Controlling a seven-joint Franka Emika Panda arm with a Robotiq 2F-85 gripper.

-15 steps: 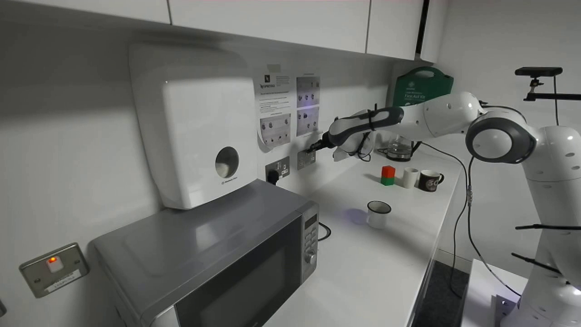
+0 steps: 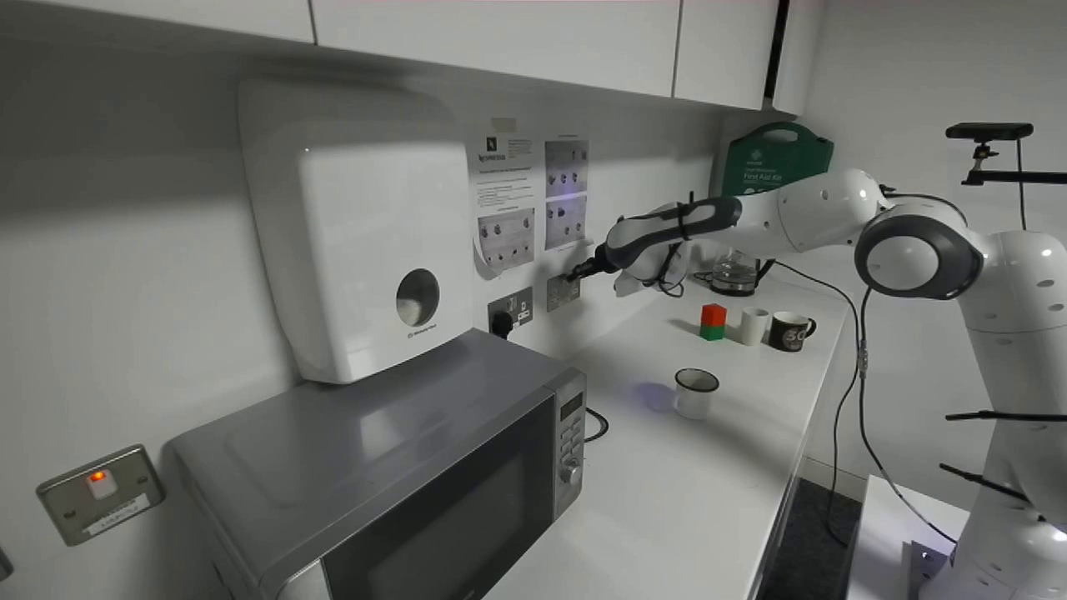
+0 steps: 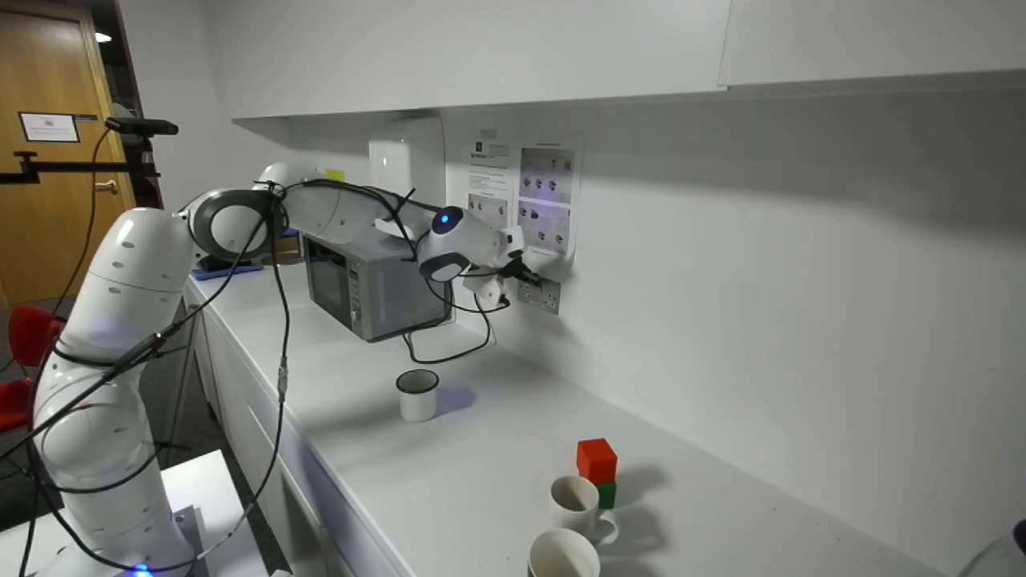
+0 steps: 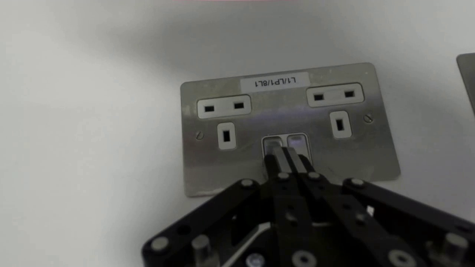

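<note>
A metal double wall socket (image 4: 213,162) fills the middle of the wrist view, its label upside down. My gripper is shut, nothing showing between its fingertips, which lie over the pair of rocker switches between the two outlets. The left switch (image 4: 272,143) is partly covered by the tips; the right switch (image 4: 297,141) shows its upper part. Whether the tips touch a switch I cannot tell. In exterior view 1 the gripper (image 2: 574,275) reaches the socket plate (image 2: 563,294) on the back wall. From the other side, the plate (image 3: 539,296) shows just below the gripper (image 3: 535,280).
Left of that plate, a second socket (image 2: 523,300) holds a black plug above the microwave (image 2: 400,430). A white enamel mug (image 2: 694,395), red and green blocks (image 2: 712,318) and two more mugs stand on the counter. Wall posters (image 3: 546,197) hang above the socket.
The gripper has shifted very slightly to the right in exterior view 1, staying at the socket plate. Objects on the counter have not moved.
</note>
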